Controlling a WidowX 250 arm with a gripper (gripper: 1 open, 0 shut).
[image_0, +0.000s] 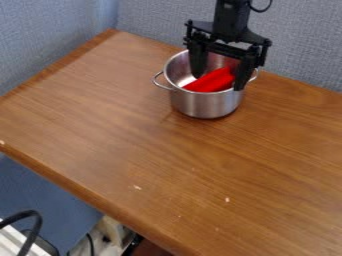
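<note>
A steel pot (201, 102) with two side handles stands toward the back of the wooden table. A red elongated object (209, 82) lies inside it. My black gripper (219, 76) is open over the pot, its fingers reaching down into it at either side of the red object; the exact contact cannot be seen.
The wooden table (147, 170) is bare in front of and left of the pot. Padded grey-blue walls stand behind and to the left. Cables and white items are beyond the table's lower-left edge.
</note>
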